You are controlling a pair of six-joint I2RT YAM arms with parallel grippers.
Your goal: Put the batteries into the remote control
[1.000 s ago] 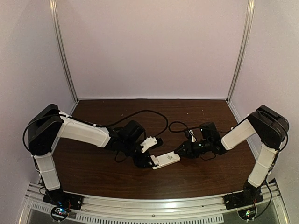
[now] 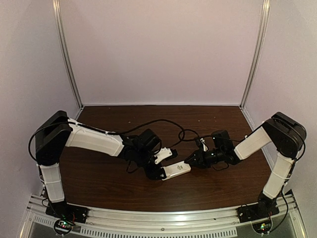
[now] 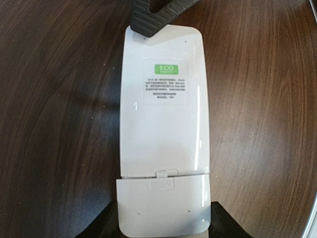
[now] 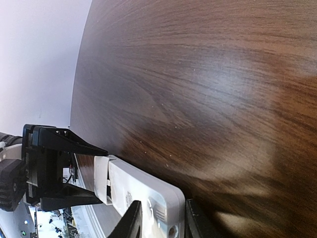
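A white remote control (image 2: pixel 176 169) lies back-up at the front middle of the table, an ECO label on it in the left wrist view (image 3: pixel 163 129). My left gripper is shut on the battery cover (image 3: pixel 163 203) at one end, where a narrow seam shows against the body. My right gripper is shut on the other end of the remote. In the top view my left gripper (image 2: pixel 159 173) is at its left end and my right gripper (image 2: pixel 190 161) at its right. No batteries can be made out.
Cables loop over the wooden table (image 2: pixel 114 188) behind the grippers. The table is otherwise clear, bounded by pale walls and a metal rail (image 2: pixel 163 213) along the front.
My left arm and wrist have shifted slightly to the right and toward the front over the last second. The right arm and the remote look unmoved.
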